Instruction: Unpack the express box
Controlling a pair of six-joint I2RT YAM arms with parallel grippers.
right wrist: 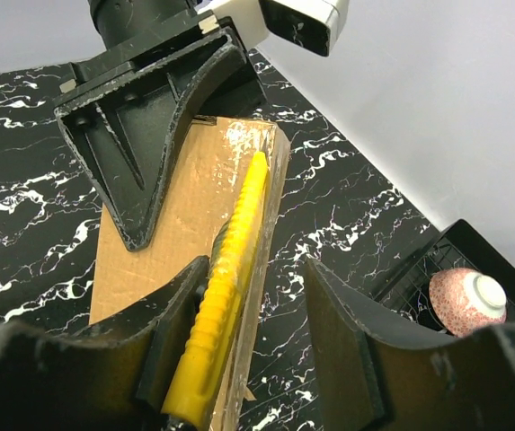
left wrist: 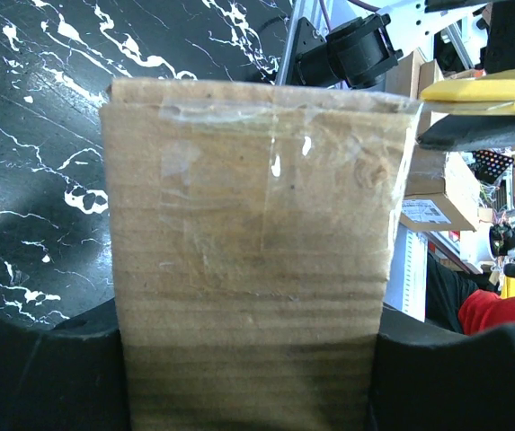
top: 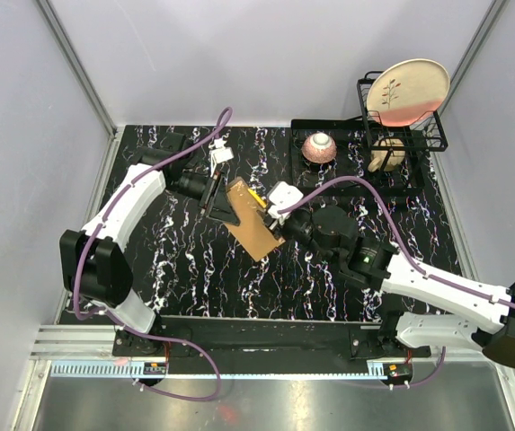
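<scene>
The express box, brown cardboard (top: 255,239), is held tilted above the dark marbled table, and my left gripper is shut on it. Clear tape (left wrist: 239,135) crosses its upper end in the left wrist view. A yellow cutter (right wrist: 224,283) lies between the fingers of my right gripper, which is shut on it. The cutter runs along the box's narrow side in the right wrist view. Whether its tip touches the tape cannot be told, and the blade does not show.
At the back right stands a black rack with a pink bowl (top: 319,148) in it and a plate (top: 407,92) above. Walls close off the left, right and back. Bare marbled table (top: 176,278) lies to the left of the box.
</scene>
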